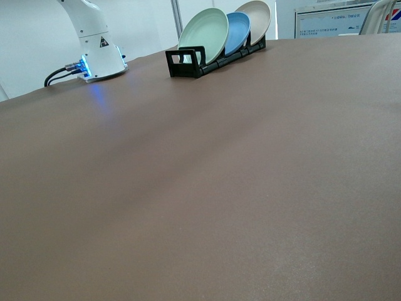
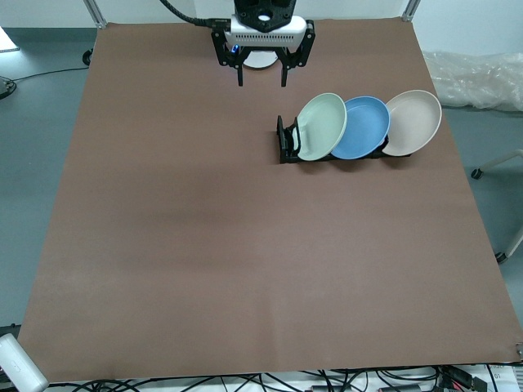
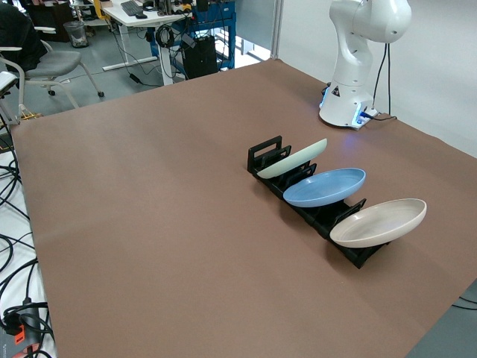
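My gripper (image 2: 261,75) hangs over the back middle of the brown table in the left view, behind and left of a black plate rack (image 2: 288,144), with its two black fingers apart and nothing seen between them. The rack holds three tilted plates in a row: pale green (image 2: 319,126) (image 1: 203,34), blue (image 2: 361,127) (image 3: 324,187) and cream (image 2: 413,122) (image 3: 378,222). The gripper is out of frame in the top and right views, where the white arm (image 3: 346,67) stands at the table's back edge.
The brown tabletop (image 2: 261,261) is clear apart from the rack and arm. Cables (image 2: 343,380) run along the near edge outside it. A white wall stands behind the arm, and clear plastic wrap (image 2: 478,77) lies beyond the table at the right in the left view.
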